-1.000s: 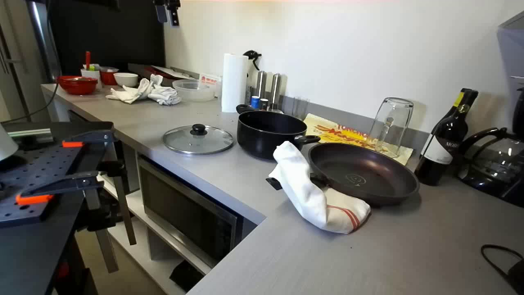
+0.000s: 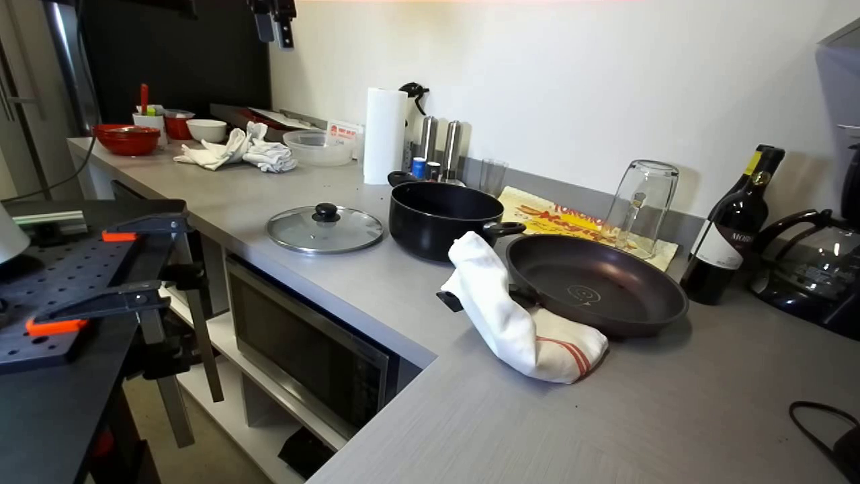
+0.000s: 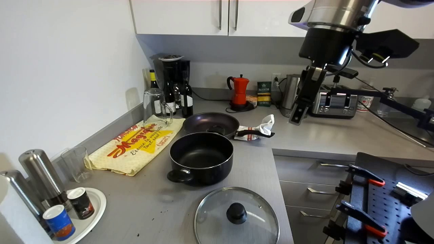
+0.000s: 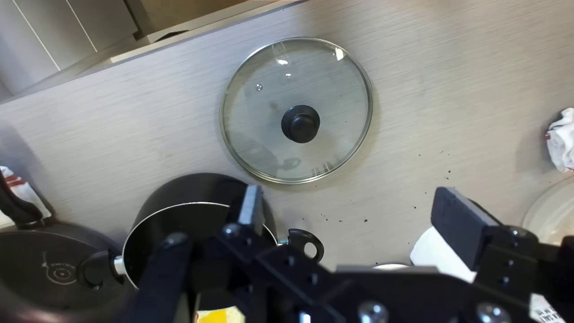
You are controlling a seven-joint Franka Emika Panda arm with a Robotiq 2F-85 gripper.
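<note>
High above the counter, my gripper stands open with nothing between its widely parted fingers. In exterior view 2 one gripper finger [image 3: 303,95] shows in the upper right, well clear of everything below. A round glass lid [image 4: 333,97] with a black knob [image 4: 301,124] lies flat on the counter, in front of the gripper in the wrist view. Beside it sits a black two-handled pot [image 3: 201,156], uncovered and empty as far as its inside shows. A dark frying pan [image 2: 596,282] rests next to the pot, with a white, red-striped towel [image 2: 516,323] against its handle.
A clear mug [image 2: 642,208] stands upside down on a yellow cloth [image 3: 138,142] along the wall. Wine bottles [image 2: 729,222], a paper towel roll [image 2: 385,137] and a plate with shakers [image 3: 99,202] flank the pots. Bare counter surrounds the lid.
The gripper part at the top of exterior view 1 has shifted very slightly. The lid, pot, pan and towel have not moved.
</note>
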